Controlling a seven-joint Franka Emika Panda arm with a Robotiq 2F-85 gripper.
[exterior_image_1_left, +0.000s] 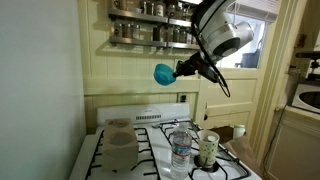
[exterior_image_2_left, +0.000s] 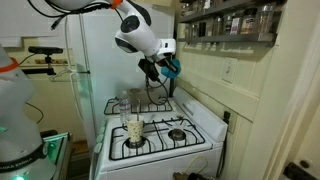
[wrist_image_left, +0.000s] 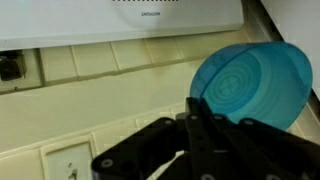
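High above the stove hangs a blue bowl (exterior_image_1_left: 164, 75), tilted on its side. My gripper (exterior_image_1_left: 180, 70) is shut on its rim. In the wrist view the bowl (wrist_image_left: 255, 85) shows its hollow inside, and the dark fingers (wrist_image_left: 196, 125) meet its near edge. From the second exterior view the bowl (exterior_image_2_left: 171, 66) appears partly behind the arm, near the back wall.
On the white stove (exterior_image_2_left: 172, 152) stand a clear water bottle (exterior_image_1_left: 181, 150), a light patterned cup (exterior_image_1_left: 208, 148) and a beige box (exterior_image_1_left: 120, 145). Shelves of spice jars (exterior_image_1_left: 155, 32) line the wall beside the raised arm. A small white cup (exterior_image_1_left: 239, 131) sits at right.
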